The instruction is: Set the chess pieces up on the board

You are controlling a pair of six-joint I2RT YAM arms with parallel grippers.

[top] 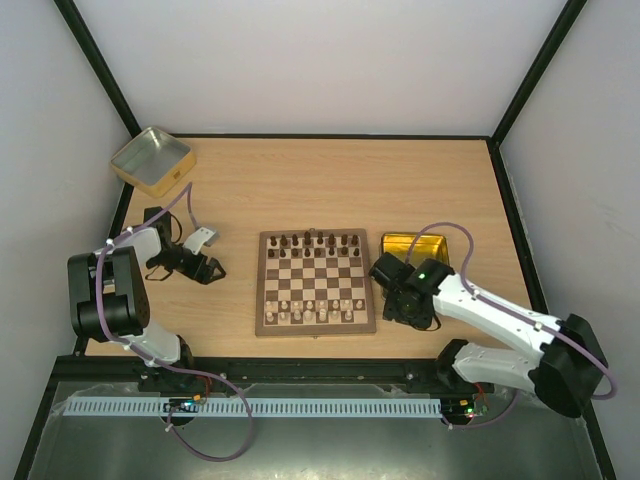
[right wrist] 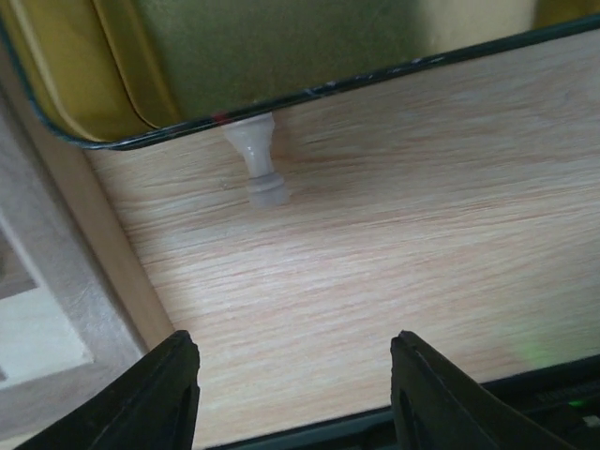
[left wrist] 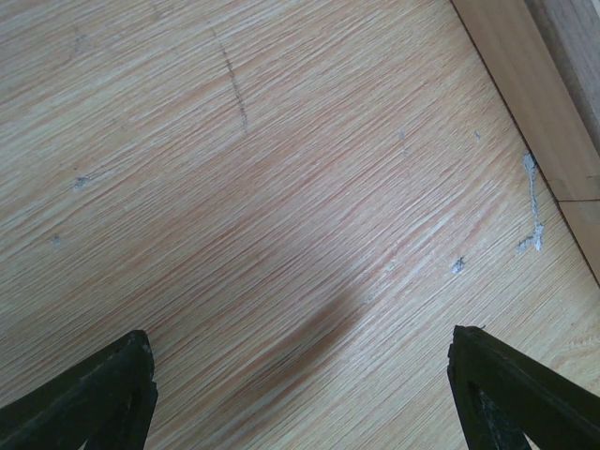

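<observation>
The chessboard [top: 261, 290] lies mid-table, with dark pieces [top: 307, 252] in two rows on its far side and white pieces [top: 308, 317] in two rows on its near side. Off the board, a loose white piece [right wrist: 267, 183] is on the table in the right wrist view, one end hidden by the gold tin's rim. My right gripper is open beside the board's right edge, nothing between its fingers; the loose piece shows beyond its tips. Far left of the board, my left gripper stands open over bare wood.
The gold tin [top: 399, 243] sits right of the board, partly covered by the right arm; the part in the wrist view looks empty. Another empty tin [top: 152, 160] is at the back left. Open table [top: 350, 180] stretches behind the board.
</observation>
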